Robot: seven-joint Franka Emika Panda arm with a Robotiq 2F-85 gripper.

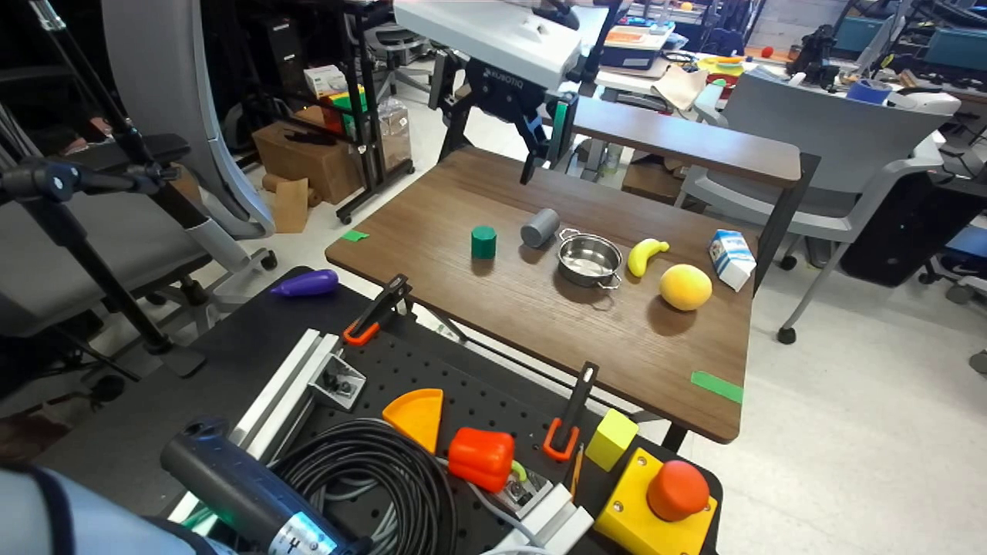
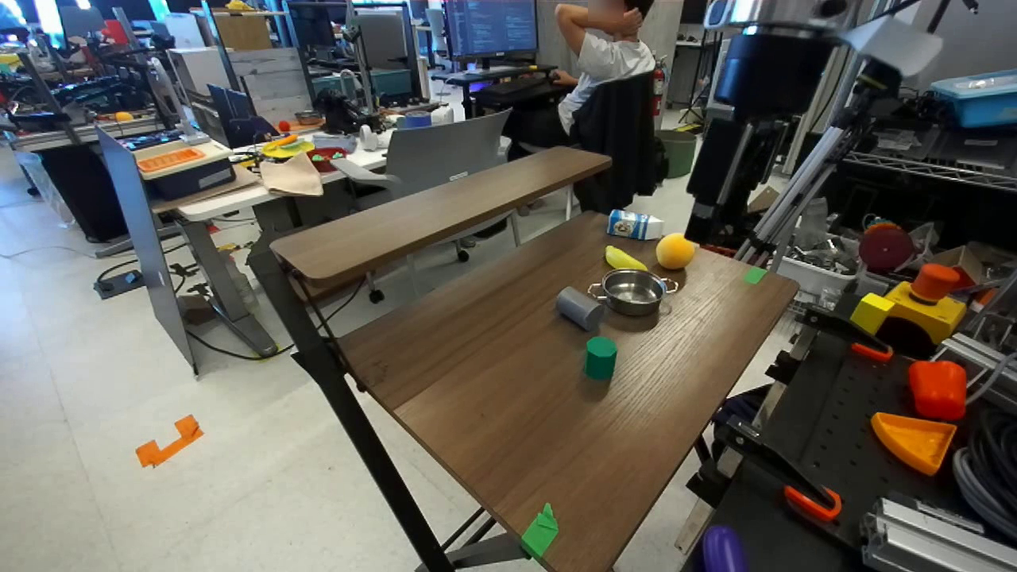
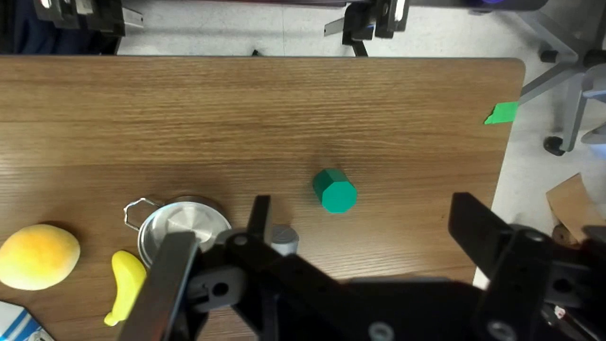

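Observation:
My gripper stands open high above the table, its two fingers wide apart and nothing held between them. Below it in the wrist view, a green prism (image 3: pixel 339 196) is upright on the wood. A grey cylinder (image 1: pixel 540 227) lies on its side near a small steel pot (image 1: pixel 589 258) with two handles; the pot looks empty. In the wrist view my left finger covers part of the cylinder and the pot. To the pot's right in the first exterior view are a yellow banana (image 1: pixel 645 257), an orange-yellow round fruit (image 1: pixel 685 287) and a blue-white carton (image 1: pixel 732 259).
A raised shelf (image 1: pixel 685 139) runs along the table's back edge. Two clamps (image 1: pixel 377 310) line the near cart, which bears a red pepper (image 1: pixel 481 458), an orange wedge (image 1: pixel 416 418) and a purple eggplant (image 1: pixel 305 283). The table's front strip is bare.

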